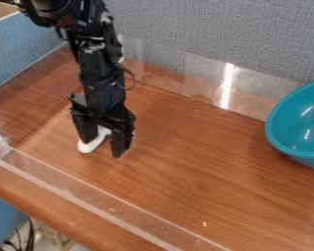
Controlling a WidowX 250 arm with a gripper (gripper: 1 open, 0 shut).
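Note:
My gripper point(103, 137) is low over the wooden table point(199, 167), left of centre, its black fingers spread open around a small white object point(89, 144). The object is partly hidden behind the fingers, so I cannot tell whether they touch it.
A teal bowl point(298, 125) sits at the right edge. A grey wall backs the table, a blue panel point(16, 54) stands at the upper left, and clear strips run along the table's edges. The middle and front right are clear.

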